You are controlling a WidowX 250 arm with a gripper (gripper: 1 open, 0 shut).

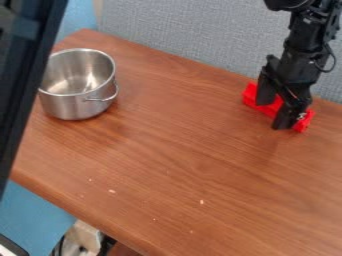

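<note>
My black gripper (278,113) is lowered over a red object (250,97) at the back right of the wooden table, its open fingers reaching down around the object's middle and hiding much of it. Whether the fingers touch it is unclear. A steel pot (78,98) with a handle stands at the back left of the table.
The wide middle and front of the tabletop (174,180) are clear apart from small specks. A grey padded wall (174,35) runs along the back. A dark frame edge crosses the upper left.
</note>
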